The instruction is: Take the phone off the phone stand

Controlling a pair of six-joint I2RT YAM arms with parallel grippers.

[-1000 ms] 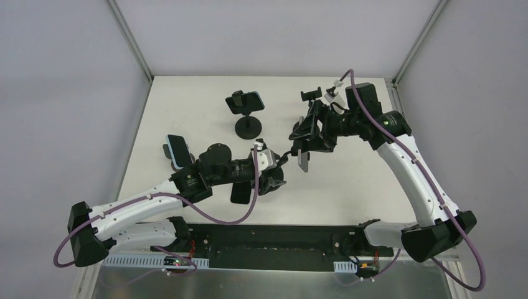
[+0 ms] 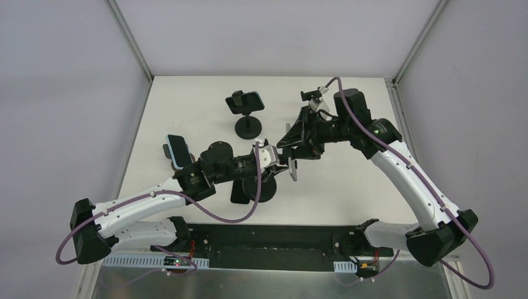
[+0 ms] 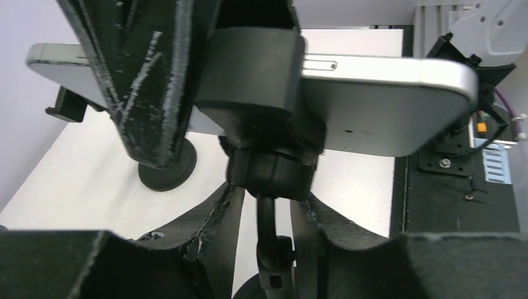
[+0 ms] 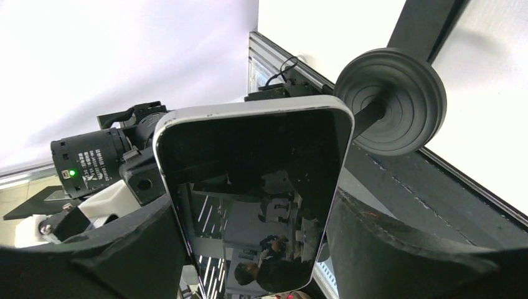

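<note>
In the right wrist view, a silver-edged phone point(image 4: 261, 162) lies between the fingers of my right gripper, which is shut on its sides. Seen from the left wrist, the phone point(image 3: 398, 109) is nearly edge-on and still meets the black head point(image 3: 252, 81) of the phone stand. My left gripper has its fingers on either side of the stand's thin stem point(image 3: 266, 218), open with narrow gaps showing. The stand's round base point(image 2: 266, 190) is partly hidden under the left arm in the top view. Both grippers point(image 2: 283, 159) crowd together there, their fingertips hard to separate.
Another stand point(image 2: 248, 128) holding a dark phone is at the back. A blue-edged phone point(image 2: 179, 151) rests on a stand at the left. A flat black rectangle point(image 2: 240, 192) lies beside the near base. Free table point(image 2: 348, 193) shows at the right.
My right gripper and the phone have moved left and slightly toward the front, closer to the left gripper. The left gripper has shifted a little, and more of the stand's base shows below it.
</note>
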